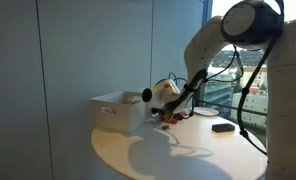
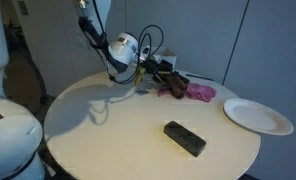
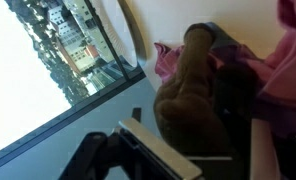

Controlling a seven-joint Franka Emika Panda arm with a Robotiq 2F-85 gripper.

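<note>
A brown plush-like thing (image 3: 188, 100) fills the middle of the wrist view, its narrow end pointing up. Pink cloth (image 3: 288, 70) lies beside and beneath it on the white table. My gripper reaches in at the bottom, its fingers (image 3: 158, 148) spread to either side of the brown thing's dark lower part. Whether they press on it cannot be seen. In the second exterior view, the brown thing (image 2: 171, 86) is at the gripper's end, with pink cloth (image 2: 198, 92) to its right. The first exterior view shows the gripper low over the table, too small to read.
A white box (image 1: 118, 112) stands at the table's back left. A black block (image 2: 185, 138) and a white oval plate (image 2: 258, 116) lie on the near and right sides of the table. The table's front (image 2: 108, 130) is otherwise clear, and a window is behind.
</note>
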